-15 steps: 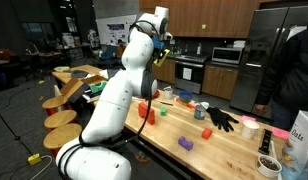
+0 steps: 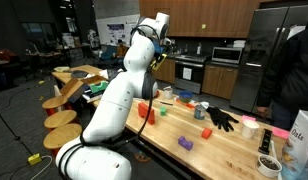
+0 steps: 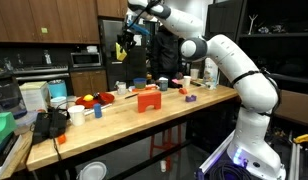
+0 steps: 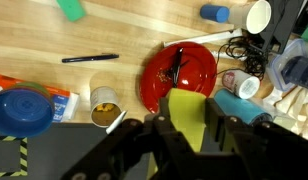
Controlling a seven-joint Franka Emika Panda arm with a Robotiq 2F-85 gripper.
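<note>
High over the table's far end, my gripper [image 3: 124, 44] is shut on a yellow object [image 3: 121, 51], which hangs beneath it. In the wrist view this yellow object [image 4: 186, 118] appears as a long, yellow-green shape in the lower middle; its exact kind is unclear, and the black fingers can be seen on either side of it. Beyond and below it lies a red plate [image 4: 154, 73] with a dark, slim item on it. The yellow object overlaps the plate's lower edge in this view, clear of the tabletop.
Around the plate are a blue bowl [image 4: 23, 111], a brown-topped cup [image 4: 104, 98], a black pen [image 4: 90, 58], a green block [image 4: 71, 9] and a crowded group of containers on the right. A red box [image 3: 149, 101] stands nearer the arm's base.
The upper arm and gripper have shifted slightly at the far end of the table. The objects on the table look unmoved.
</note>
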